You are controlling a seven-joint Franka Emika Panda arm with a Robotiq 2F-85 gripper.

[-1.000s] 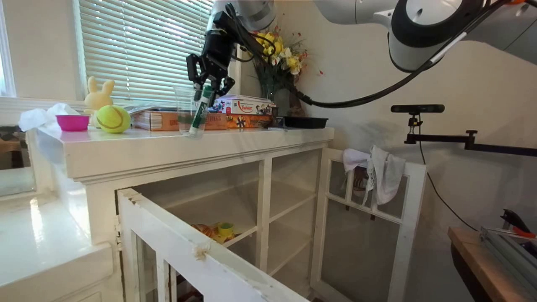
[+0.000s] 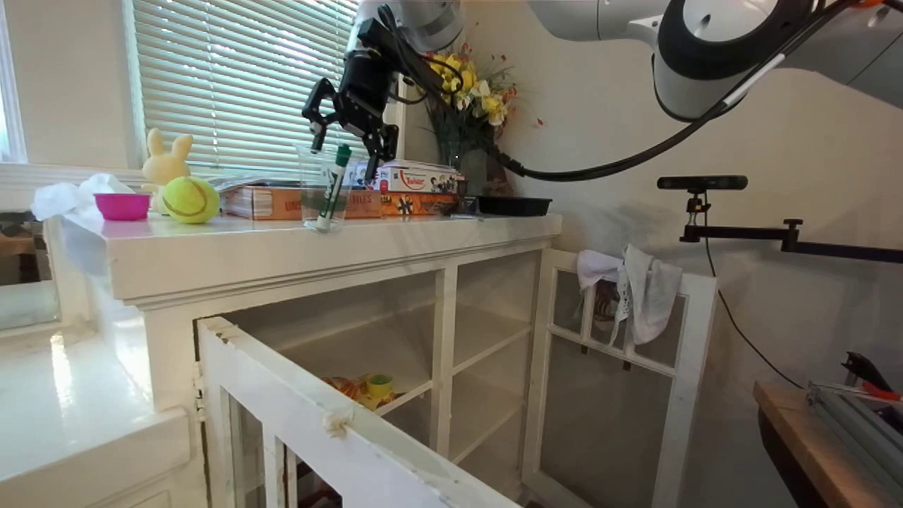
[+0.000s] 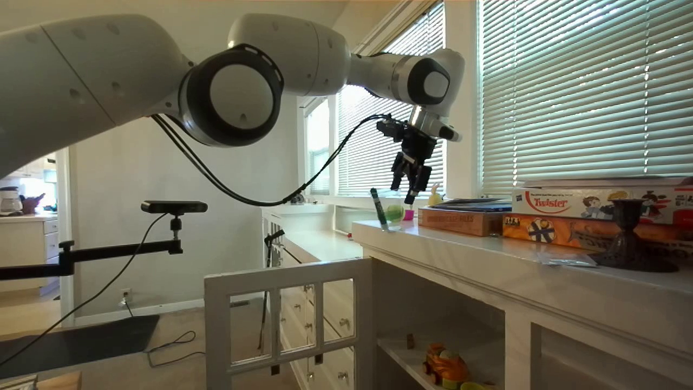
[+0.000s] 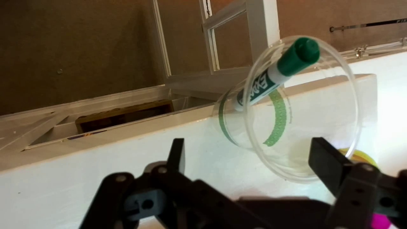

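Observation:
A green-capped marker (image 4: 267, 78) leans inside a clear plastic cup (image 4: 275, 154), its cap up near the rim. In exterior view 1 the same cup (image 2: 314, 207) stands on the white cabinet top with the marker (image 2: 334, 186) tilted in it. My gripper (image 2: 345, 156) is open just above the cup, fingers pointing down. In the wrist view one of the fingers (image 4: 328, 164) overlaps the cup's near rim while the other stands off to the left; whether either touches is unclear. Nothing is held between them. From the other side, the marker (image 3: 378, 208) shows below and left of the gripper (image 3: 410, 195).
A tennis ball (image 2: 190, 200), a pink bowl (image 2: 123, 206) and a bunny figure (image 2: 168, 159) are left of the cup. Board games (image 2: 415, 178) lie behind it. Below, an open cabinet door (image 2: 338, 415) juts outward. The counter's front edge is close to the cup.
The fingers have opened, and the marker's cap is free of them. The marker has settled more upright in the cup, while the arm has barely moved.

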